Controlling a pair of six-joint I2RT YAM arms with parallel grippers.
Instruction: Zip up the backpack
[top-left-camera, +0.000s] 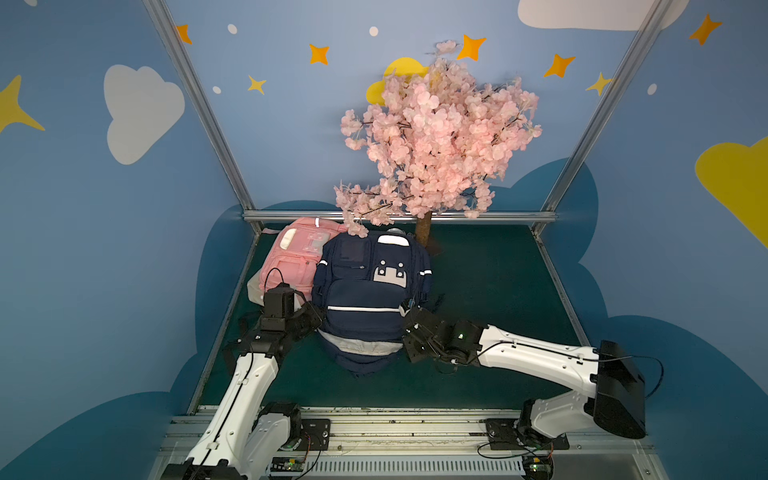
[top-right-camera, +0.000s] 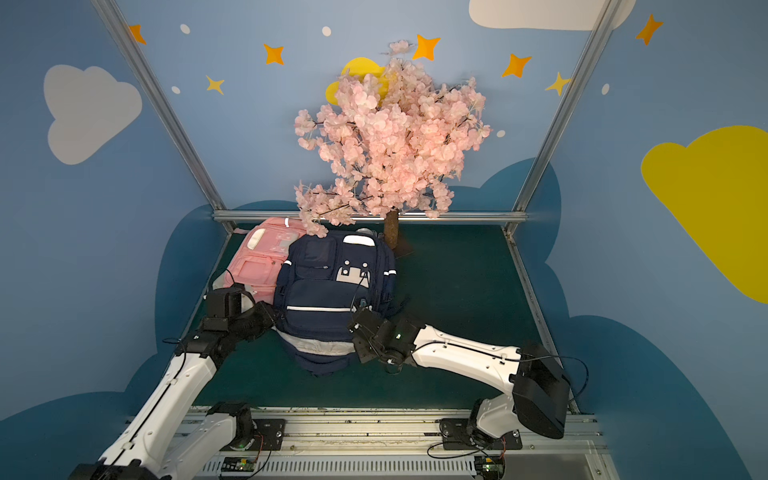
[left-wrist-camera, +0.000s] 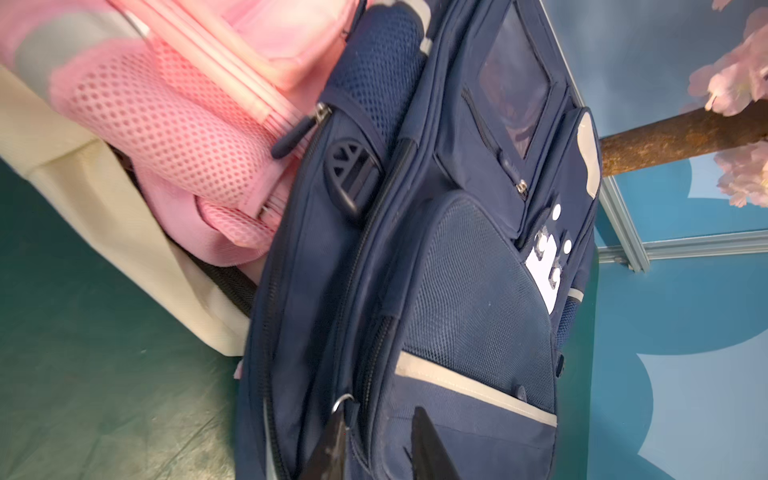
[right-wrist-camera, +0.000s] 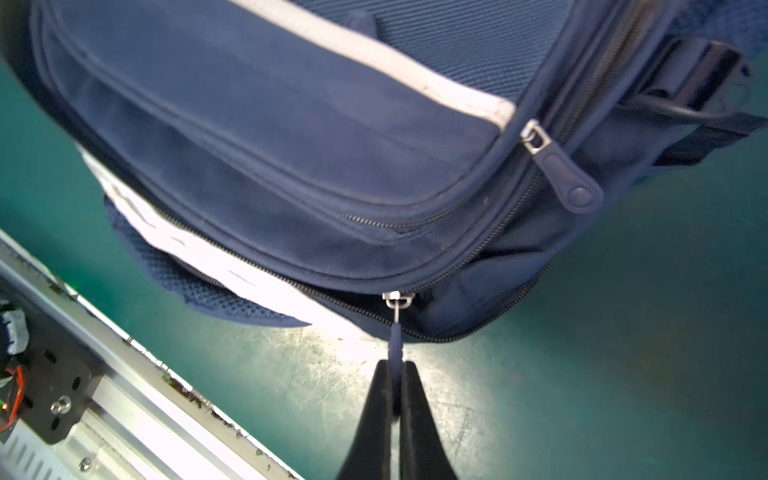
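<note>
The navy backpack (top-left-camera: 364, 292) lies on the green floor with its front panel facing up. At its lower right corner, my right gripper is shut on a dark zipper pull (right-wrist-camera: 395, 340). That pull hangs from a metal slider (right-wrist-camera: 397, 299), and a dark gap shows in the seam around it. Another zipper pull (right-wrist-camera: 569, 177) lies loose higher up the right side. My left gripper is at the bag's lower left side, its fingers apart. Just above its left finger is a metal ring (left-wrist-camera: 342, 400); whether fabric sits between the fingers cannot be made out.
A pink backpack (top-left-camera: 294, 254) lies against the navy one on the left. Behind them stands a tree with pink blossoms (top-left-camera: 448, 128) and a brown trunk (left-wrist-camera: 680, 142). Bare green floor (top-left-camera: 504, 280) extends to the right.
</note>
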